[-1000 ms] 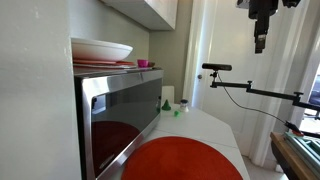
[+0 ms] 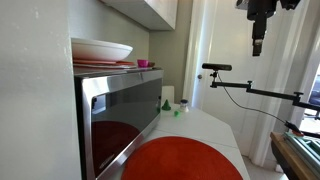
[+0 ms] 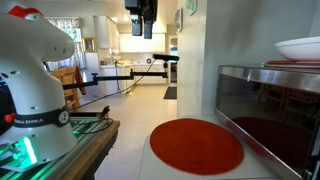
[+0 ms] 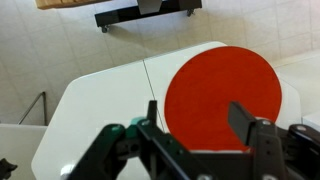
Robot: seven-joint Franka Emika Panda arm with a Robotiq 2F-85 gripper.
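Note:
High above the counter hangs my gripper [image 2: 257, 48], pointing down and well clear of every surface. In the wrist view its dark fingers [image 4: 241, 121] stand apart, with nothing between them. Beneath it, a round red mat [image 4: 222, 95] lies flat on the white counter [image 4: 88, 108]. Exterior view 2 shows the whole red mat [image 3: 197, 146] with nothing on it. On top of the silver microwave [image 2: 125, 108] rest a white bowl [image 2: 98, 51] and a small pink cup [image 2: 142, 63].
At the counter's far end stand a dark green object [image 2: 167, 105] and a small jar [image 2: 184, 104]. The microwave lines one side of the counter. A wooden table edge [image 2: 297, 158] lies across a gap. Open air surrounds my gripper.
My gripper has shifted very slightly at the top right of exterior view 1. The mat, microwave, bowl and cup have not moved.

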